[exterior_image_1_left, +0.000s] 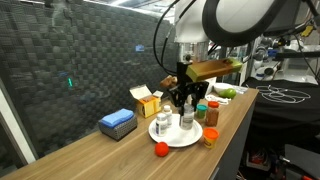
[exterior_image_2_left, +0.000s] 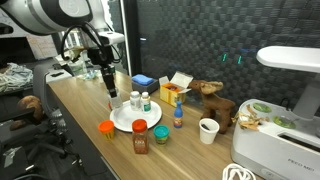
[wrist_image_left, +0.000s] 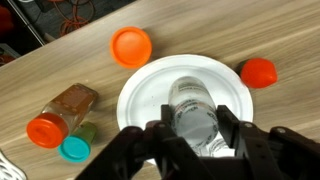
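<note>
My gripper is shut on a silvery-clear bottle (wrist_image_left: 192, 97), held from its top end. The white plate (wrist_image_left: 145, 92) lies directly beneath or behind the bottle in the wrist view. In the first exterior view the same bottle (exterior_image_1_left: 187, 118) hangs upright at the plate (exterior_image_1_left: 172, 138); whether its base touches cannot be told. Small white bottles (exterior_image_2_left: 146, 102) stand on the far part of the plate, close to the held one.
An orange cup (exterior_image_1_left: 210, 136), a red round item (exterior_image_1_left: 161, 149), a brown jar (exterior_image_2_left: 140, 138) and a teal-lidded jar (exterior_image_2_left: 161, 136) surround the plate. Blue (exterior_image_1_left: 118, 124) and yellow (exterior_image_1_left: 146, 101) boxes stand behind. In the first exterior view the near left tabletop is bare.
</note>
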